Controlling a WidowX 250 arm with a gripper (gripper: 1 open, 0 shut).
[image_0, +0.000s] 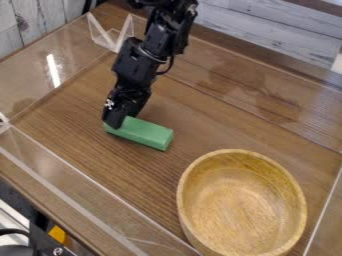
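My black gripper (115, 112) reaches down from the upper middle, its tips low at the left end of a green rectangular block (144, 134) lying on the wooden table. The tips are dark and overlap the block's end, so whether they touch it is hard to tell.
A large tan round bowl (241, 158) sits at the lower right. The wooden table (254, 95) is otherwise bare at the right and far back. Pale edges bound it at the left and back, and dark cables show at the bottom left corner.
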